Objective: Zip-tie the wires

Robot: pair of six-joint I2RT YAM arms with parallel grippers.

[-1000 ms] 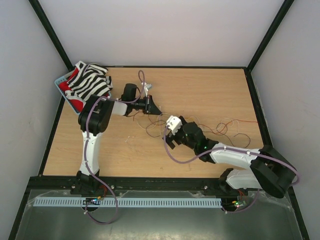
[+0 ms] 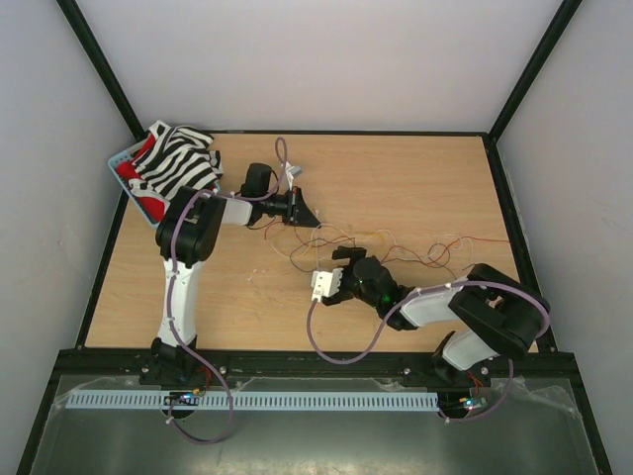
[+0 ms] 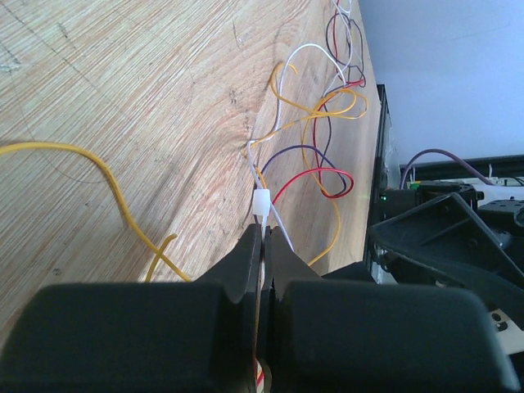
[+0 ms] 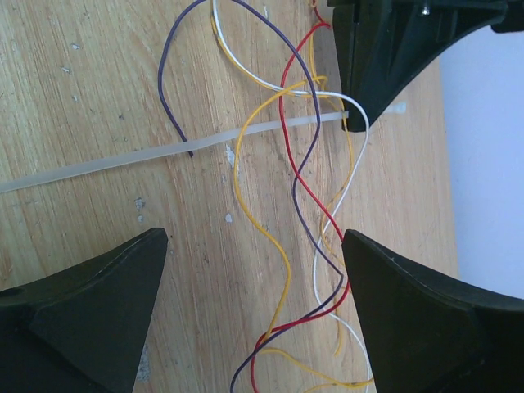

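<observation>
A translucent white zip tie stretches across the right wrist view, with yellow, purple, red and white wires crossing over it. Its small square head sticks out just beyond the fingertips of my left gripper, which is shut on the strap close to that head. My right gripper stands open over the tabletop, its fingers wide apart. Wires show in the space between them, none gripped. From above, my right gripper is just nearer the front than the left gripper; the right arm partly covers the wires.
More tangled wires spread to the right of the table. A blue basket with striped and red cloth sits at the back left corner. The table's back right and front left are clear.
My right gripper has turned, and its white-mounted side has swung left and toward the front. Its fingers now point left near the wires. The left arm stays where it was.
</observation>
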